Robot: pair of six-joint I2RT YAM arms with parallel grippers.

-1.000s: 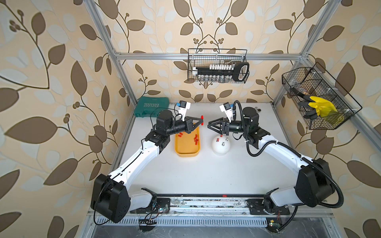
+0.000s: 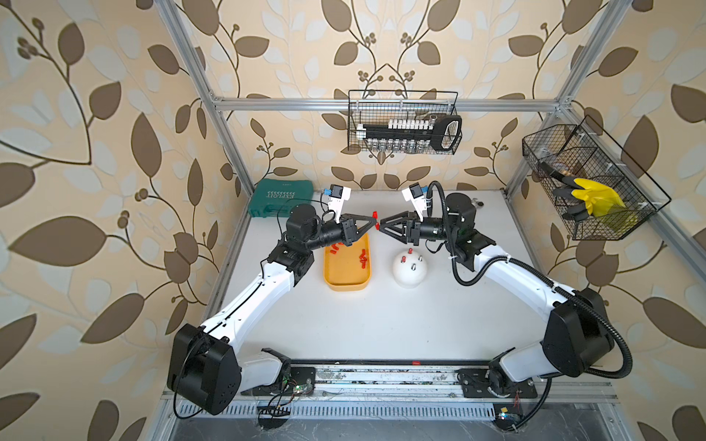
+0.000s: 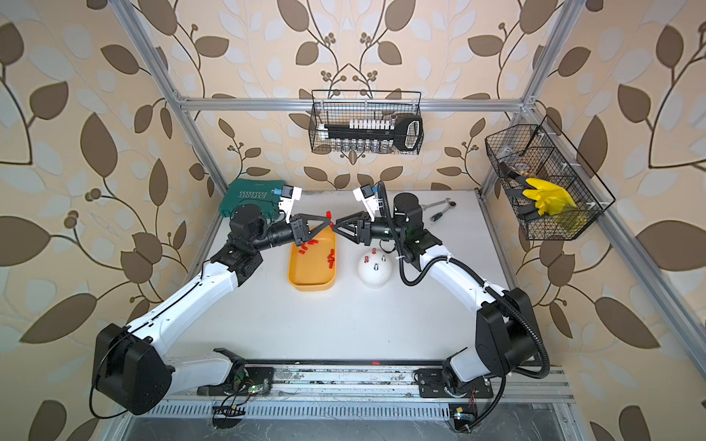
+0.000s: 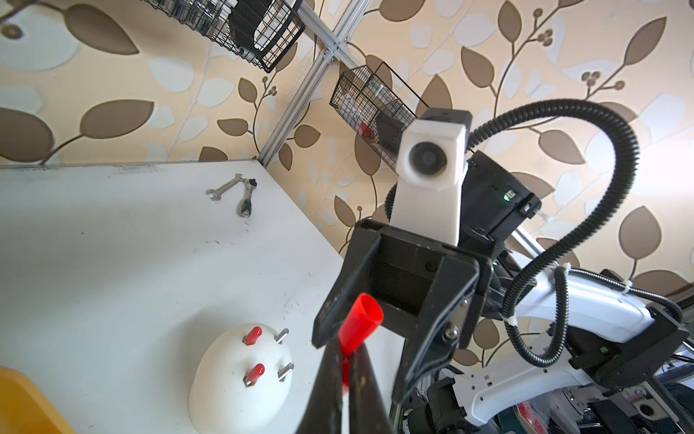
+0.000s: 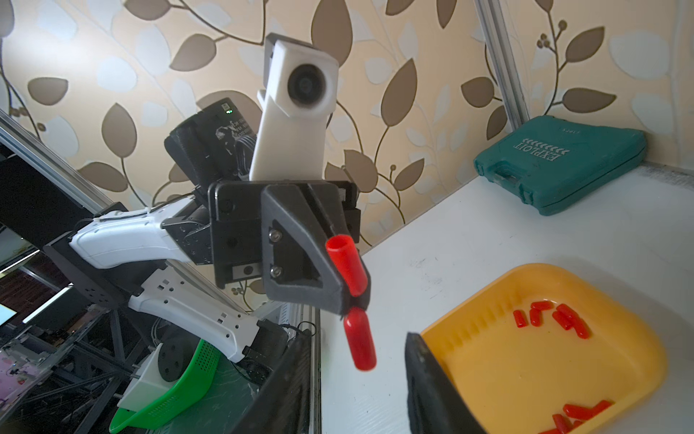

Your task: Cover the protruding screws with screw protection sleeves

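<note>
Two red sleeves stand upright, end to end, in my left gripper [image 2: 373, 222], which is shut on them, one sticking out above and the other below the fingertips. Facing it from the right, my right gripper [image 2: 384, 226] is open, its fingers just short of the sleeves. The white dome [image 4: 227, 376] on the table carries several protruding screws, two with red sleeves [image 4: 253, 335] and bare ones [image 4: 284, 371] beside them. The orange tray [image 2: 345, 279] below the grippers holds several loose red sleeves [image 5: 567, 322].
A green case [image 5: 556, 152] lies at the back left of the table. Wrenches [image 4: 246, 195] lie at the back right. Wire baskets [image 2: 404, 125] hang on the frame. The front of the table is clear.
My right gripper has shifted about and now sits slightly higher and nearer the held sleeves than a second ago. My left gripper with the sleeves has barely moved.
</note>
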